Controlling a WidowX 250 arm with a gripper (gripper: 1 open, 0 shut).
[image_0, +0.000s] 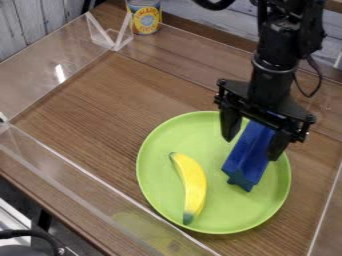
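Note:
A black gripper comes down from the top right, its fingers open on either side of the upper part of a blue block. The block lies at the right of a green plate. A yellow banana lies on the left part of the plate, apart from the block. Whether the fingers touch the block cannot be told from this view.
A can stands at the back, near a clear plastic piece at the table's far edge. The wooden table is otherwise bare to the left and behind the plate. Clear side walls border it.

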